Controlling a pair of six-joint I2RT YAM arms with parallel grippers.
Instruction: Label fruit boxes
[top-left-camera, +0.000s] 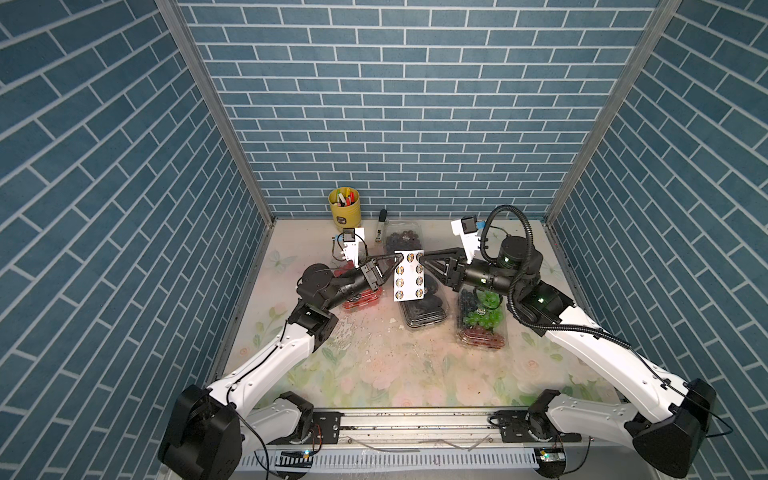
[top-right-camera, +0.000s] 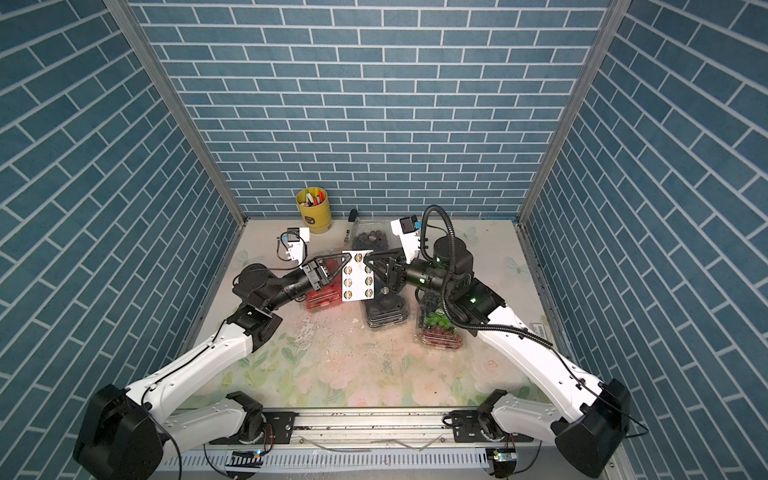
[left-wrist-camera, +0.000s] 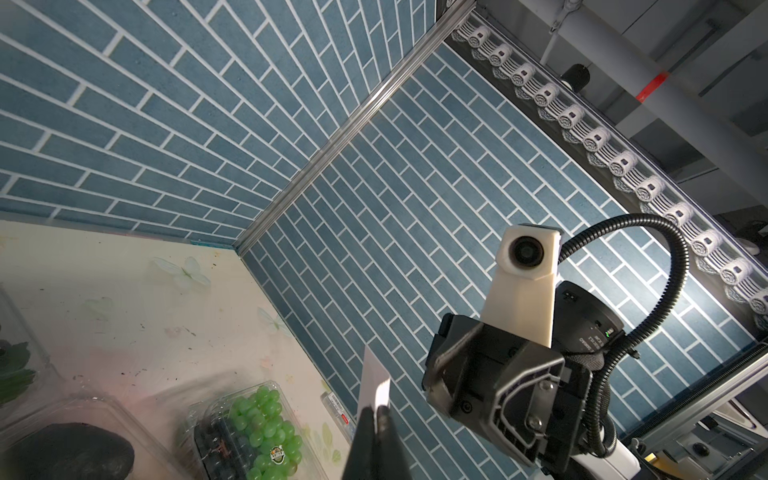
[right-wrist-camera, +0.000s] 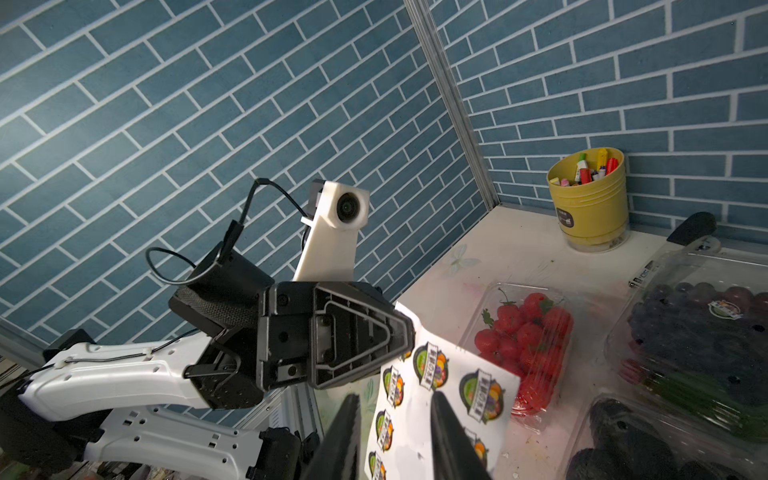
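Note:
A white sheet of round fruit stickers (top-left-camera: 409, 280) hangs upright in the air, its upper left corner pinched in my left gripper (top-left-camera: 399, 257), which is shut on it. From the left wrist the sheet (left-wrist-camera: 373, 380) shows almost edge-on. My right gripper is part open at the sheet's upper right, its fingers spread in front of the stickers; whether they touch a sticker cannot be told. Below are clear fruit boxes: red tomatoes (right-wrist-camera: 524, 336), dark grapes (right-wrist-camera: 700, 308), a dark-fruit box (top-left-camera: 424, 313), and a box with green grapes (left-wrist-camera: 264, 424), which bears a round sticker.
A yellow pot of markers (right-wrist-camera: 590, 200) stands at the back left, near a black-handled tool (right-wrist-camera: 692, 229). The front of the table (top-left-camera: 384, 372) is clear.

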